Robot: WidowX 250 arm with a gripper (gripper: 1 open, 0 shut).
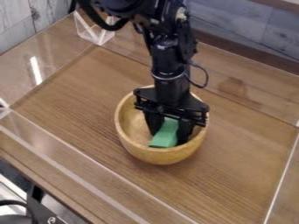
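My black gripper (pixel 170 117) reaches down from the top into a tan wooden-looking bowl (pixel 132 136) in the middle of the table. A green object (pixel 166 135) sits between the fingers inside the bowl, and the gripper appears shut on it. The fingertips are partly hidden by the green object and the gripper's own dark body.
The wooden table (pixel 68 114) is clear to the left and right of the bowl. A clear plastic container (pixel 96 26) stands at the back left. Walls border the table at the back, and dark cables lie beyond its front left edge.
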